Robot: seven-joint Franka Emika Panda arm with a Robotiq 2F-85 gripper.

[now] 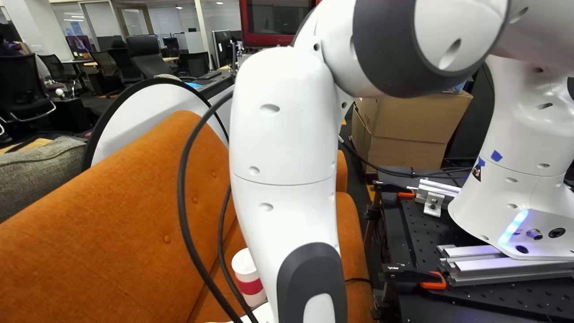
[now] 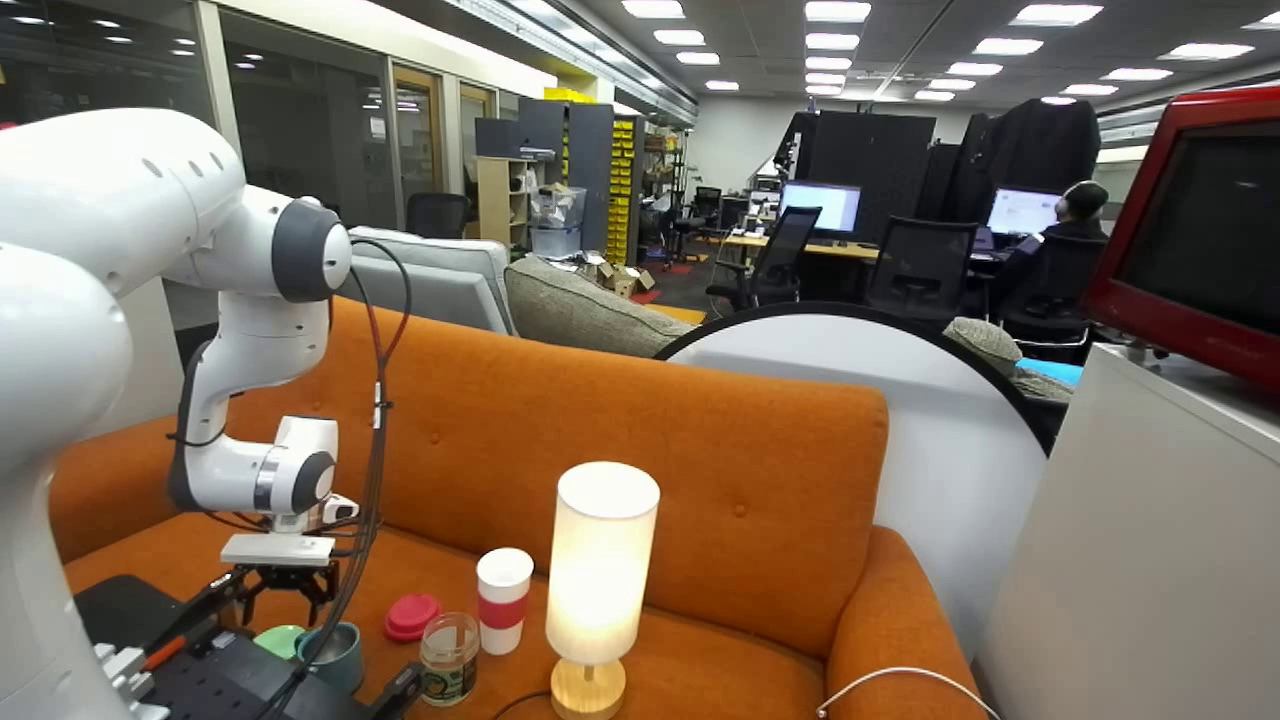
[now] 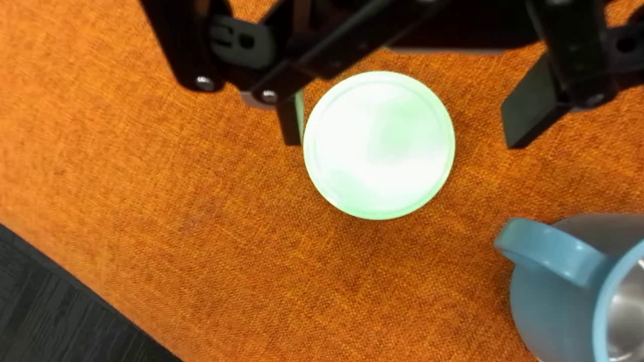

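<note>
In the wrist view a pale green round lid (image 3: 379, 145) lies flat on the orange couch seat. My gripper stands open above it, one finger (image 3: 291, 120) near the lid's left edge, the other (image 3: 531, 107) well clear to its right. Nothing is held. A blue mug (image 3: 555, 289), its handle towards the lid, sits at the lower right. From the second exterior view, the gripper (image 2: 282, 612) hangs over the green lid (image 2: 278, 641) beside the blue mug (image 2: 339, 658). The arm hides the gripper in the first exterior view.
A pink lid (image 2: 413, 616), a glass jar (image 2: 449, 672), a white cup with a red band (image 2: 503, 612) and a lit lamp (image 2: 600, 564) stand along the seat. The couch back (image 2: 516, 444) rises behind. Bare seat lies left of the lid in the wrist view.
</note>
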